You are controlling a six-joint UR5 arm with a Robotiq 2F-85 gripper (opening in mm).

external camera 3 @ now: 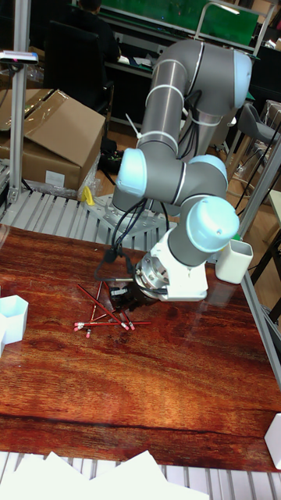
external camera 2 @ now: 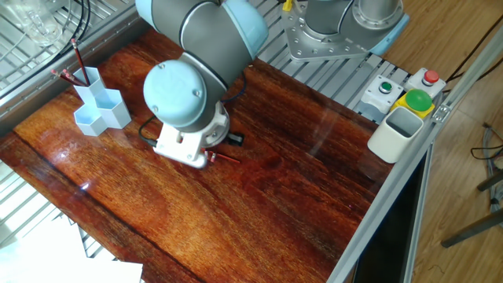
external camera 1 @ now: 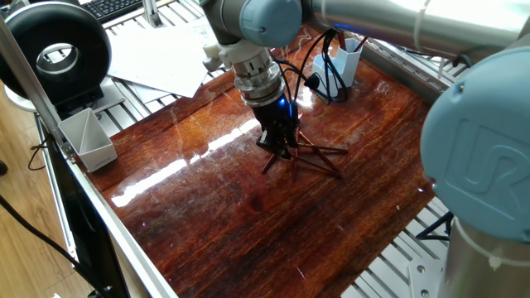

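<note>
Several dark red pencils [external camera 1: 325, 165] lie crossed in a loose heap on the brown wooden table [external camera 1: 215, 240]. My black gripper [external camera 1: 280, 149] is low beside the heap, tilted, its tip at the near left of the crossing point in exterior view 1. Exterior view 3 shows the gripper [external camera 3: 122, 300] close to the pencils [external camera 3: 93, 316], covering part of them. Whether its fingers are apart or together is too dark to make out. From above, the wrist hides nearly all of the heap, leaving one pencil [external camera 2: 224, 156] partly visible.
A pale blue hexagonal pencil holder [external camera 2: 102, 116] with a few pencils [external camera 2: 79, 63] in it stands at a table corner. White bins stand at the edges, one [external camera 1: 88, 139] at the left and another [external camera 2: 394, 135] near the buttons. Much of the tabletop is bare.
</note>
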